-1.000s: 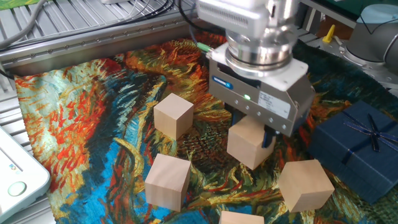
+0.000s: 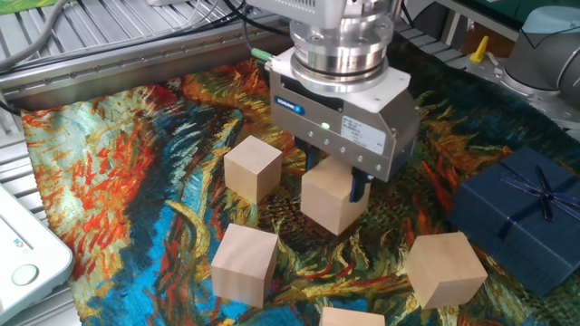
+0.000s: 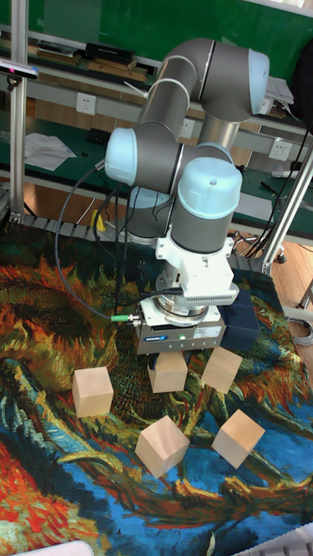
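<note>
A pale wooden cube sits between the two dark fingers of my gripper, which is shut on it. One finger lies against its near right side; the other is partly hidden behind the cube. Whether the cube's underside clears the cloth is hard to tell. In the other view the same cube shows under the gripper body. To its left in exterior view 2 stands a second wooden cube. Further wooden cubes rest at the front left, front right and bottom edge.
A dark blue gift box with a ribbon stands at the right. Part of a white device shows at the left edge. The patterned cloth is bare on its left side. A metal rail runs along the back.
Gripper and cube have travelled together leftward in exterior view 2, away from the blue box and nearer the back-left cube. The other cubes have stayed put.
</note>
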